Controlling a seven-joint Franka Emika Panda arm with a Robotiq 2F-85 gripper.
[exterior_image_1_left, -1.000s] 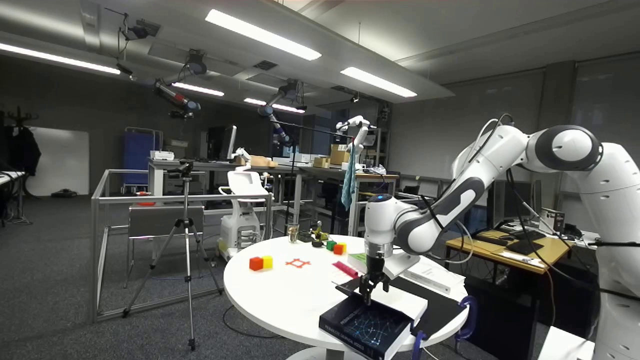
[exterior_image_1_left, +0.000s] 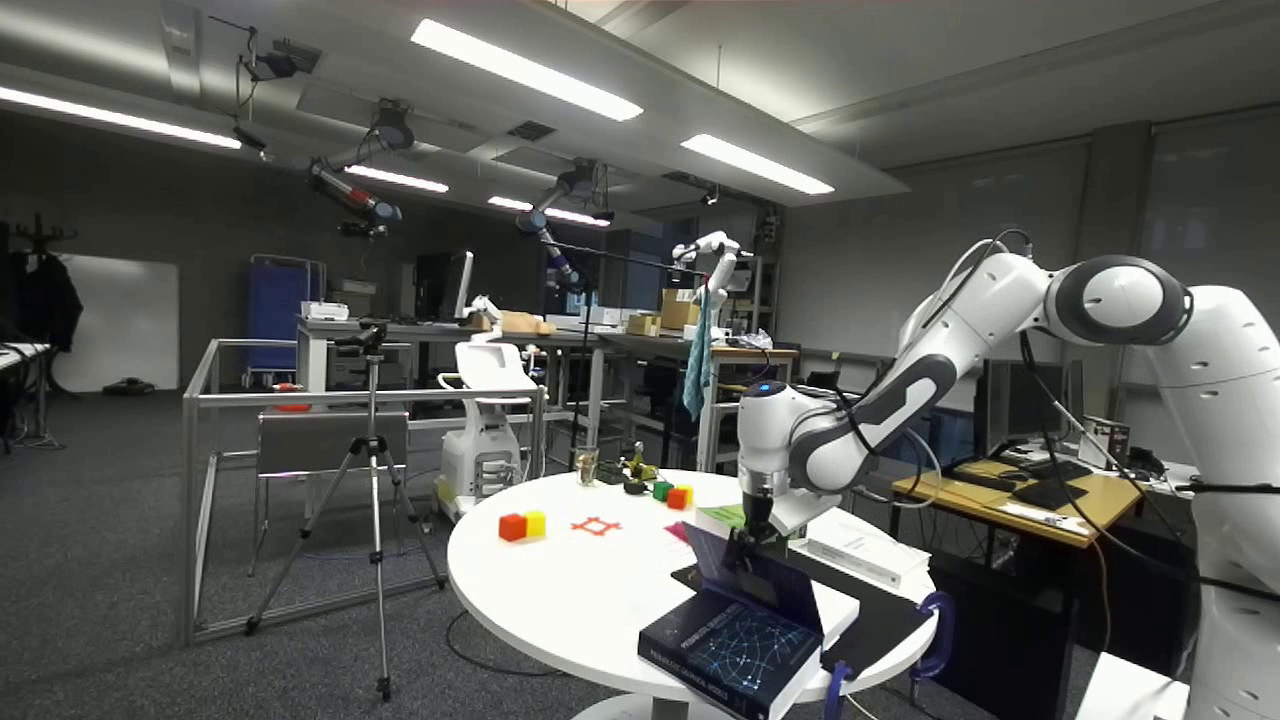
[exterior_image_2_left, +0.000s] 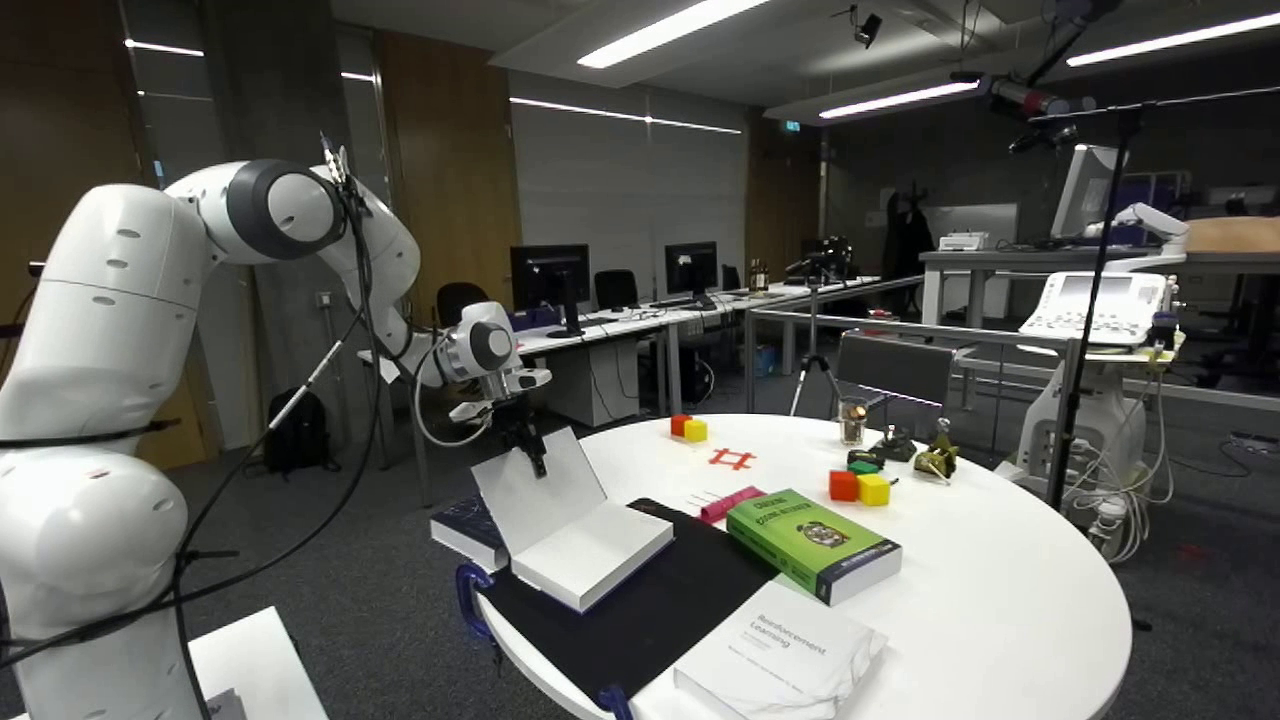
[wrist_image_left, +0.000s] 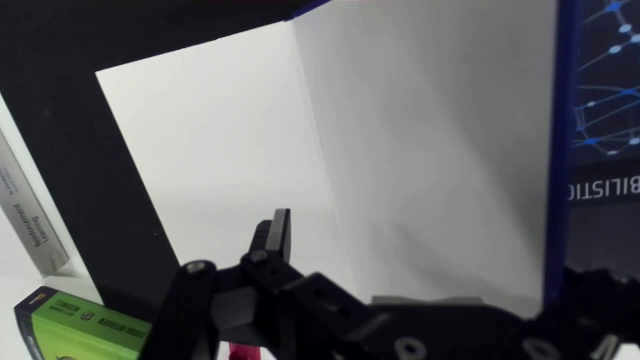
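A thick book with blank white pages (exterior_image_2_left: 588, 552) lies open on a black mat. Its dark-blue cover (exterior_image_1_left: 768, 588) stands raised and tilted, with the white inner face toward the pages. My gripper (exterior_image_2_left: 528, 446) is at the upper part of this cover, with a dark finger showing against the white inner side. In the wrist view my gripper looks open. One finger (wrist_image_left: 277, 235) is over the pages, and the cover's edge runs close to the other, blurred finger at right. Whether that finger touches the cover cannot be told.
Beside the open book lies a dark-blue book (exterior_image_1_left: 732, 654) with a network pattern. A green book (exterior_image_2_left: 816, 540) and a white book (exterior_image_2_left: 780, 654) lie across the black mat (exterior_image_2_left: 672, 612). Blue clamps (exterior_image_1_left: 942, 636) sit at the table edge. Coloured cubes and small objects stand farther off.
The cover was lower, sloping over the dark-blue book; now it stands up more steeply. My gripper has risen slightly and is still close to the dark-blue book.
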